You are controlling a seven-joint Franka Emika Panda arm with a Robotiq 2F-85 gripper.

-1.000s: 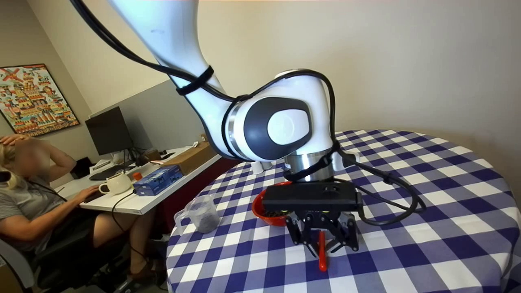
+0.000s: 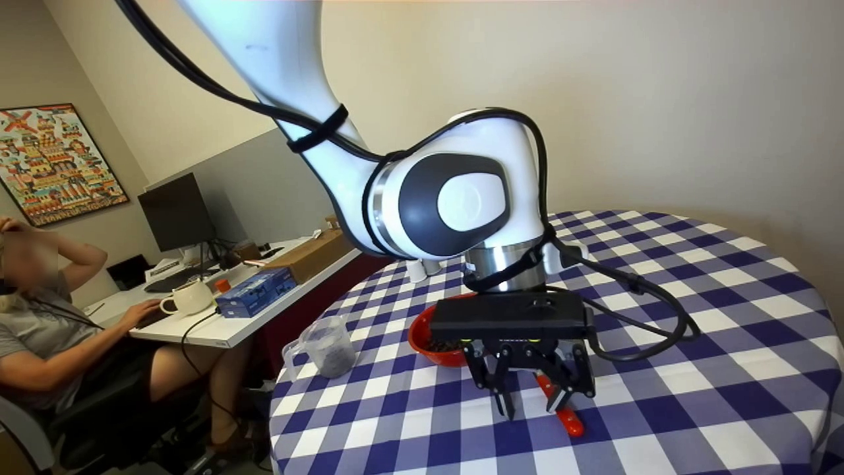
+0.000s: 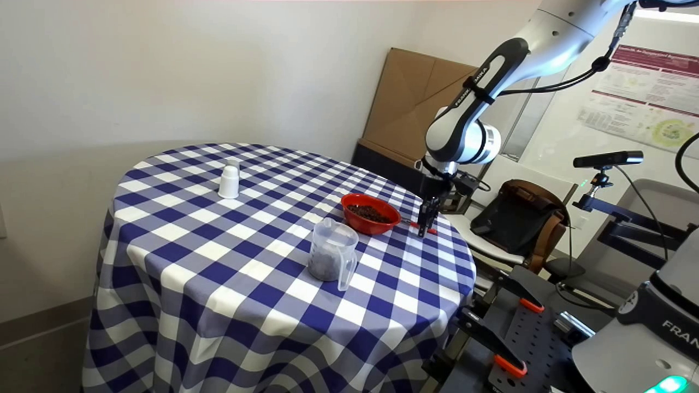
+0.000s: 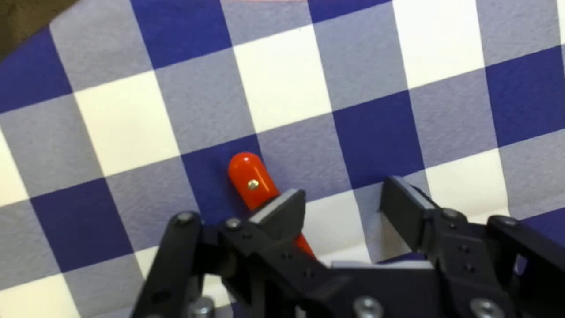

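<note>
In exterior view 1 a red-handled utensil (image 2: 571, 421) lies slanted on the checked cloth, its upper part hidden behind my gripper (image 2: 531, 408). The fingers stand apart with nothing held between the tips. From the wrist view, the left finger (image 4: 288, 212) crosses over the red handle (image 4: 253, 180), whose rounded end sticks out beyond it; bare cloth fills the gap of the gripper. A red bowl (image 3: 370, 226) of dark brown bits sits next to the gripper in exterior view 2, with the utensil's grey metal part (image 3: 407, 221) between them.
A clear measuring jug (image 3: 332, 252) with greyish contents stands near the bowl. White cups (image 3: 229, 181) are farther off on the round table. The cloth (image 2: 672, 316) right of the arm is clear in exterior view 1. A person sits at a desk to the left.
The red handle was upright between the fingers; now it slants to the right, outside the gap. My gripper has risen slightly and shifted a little right, its fingers farther apart.
</note>
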